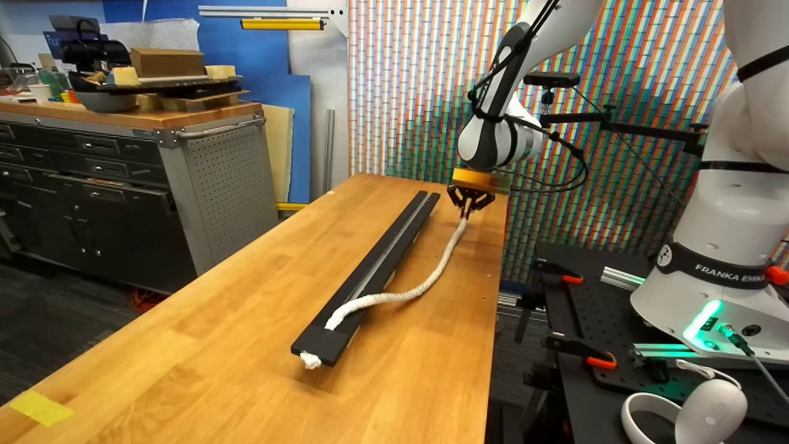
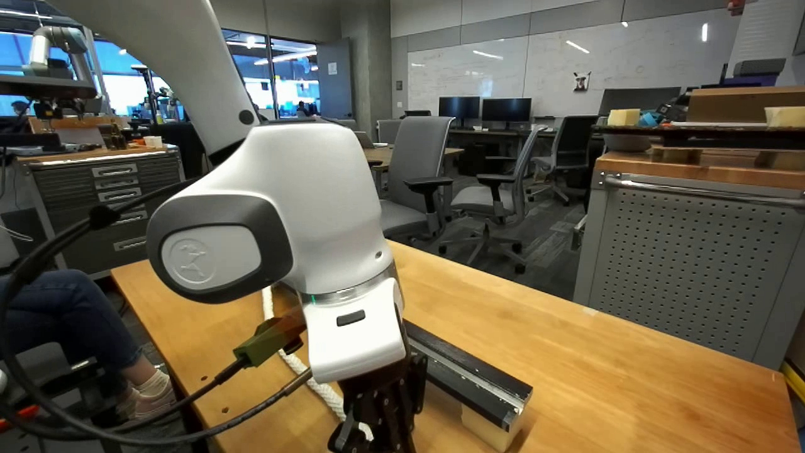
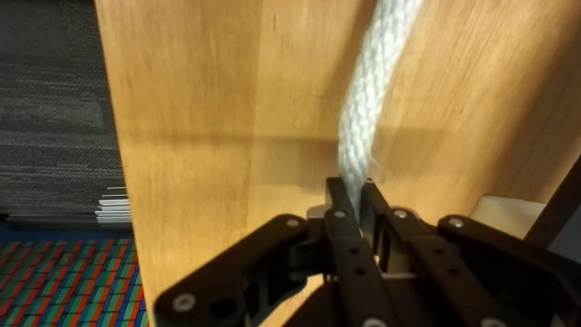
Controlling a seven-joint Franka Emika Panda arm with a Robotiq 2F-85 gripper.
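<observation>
A white braided rope (image 1: 405,296) is fixed at one end to the near end of a long black grooved rail (image 1: 384,255); its short tail (image 1: 310,360) pokes out beneath. From there the rope curves across the table to my gripper (image 1: 464,212), whose fingers are shut around it above the far right of the table. In the wrist view, the rope (image 3: 367,92) runs down into the narrow gap between the fingertips of the gripper. Exterior view 2 shows the gripper (image 2: 381,423) partly cut off by the lower edge, with the rope (image 2: 324,392) behind it.
The rail rests on pale blocks (image 2: 487,426) that raise it off the wooden table (image 1: 244,333). To the right of the table's edge stands the robot's black base table (image 1: 584,333). Left of the rail the tabletop is clear, apart from yellow tape (image 1: 41,407).
</observation>
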